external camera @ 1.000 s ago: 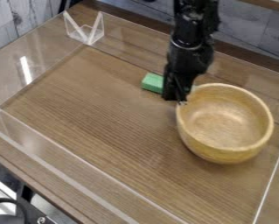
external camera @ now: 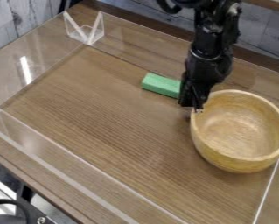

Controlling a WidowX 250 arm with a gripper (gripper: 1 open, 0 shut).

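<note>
The black gripper (external camera: 193, 101) is low at the back-left rim of a wooden bowl (external camera: 233, 140), its fingertips beside that rim. A green block (external camera: 160, 84) lies on the table just left of the gripper, its right end partly hidden by it. The fingers look close together, with nothing visible between them, though they are small and dark.
The wooden table (external camera: 83, 131) is clear across its middle and left. A clear plastic V-shaped piece (external camera: 86, 30) stands at the back left corner, and a grey wall runs along the back.
Compared with a second ago, the gripper has moved right and the bowl has shifted right and toward the front. More of the green block now shows.
</note>
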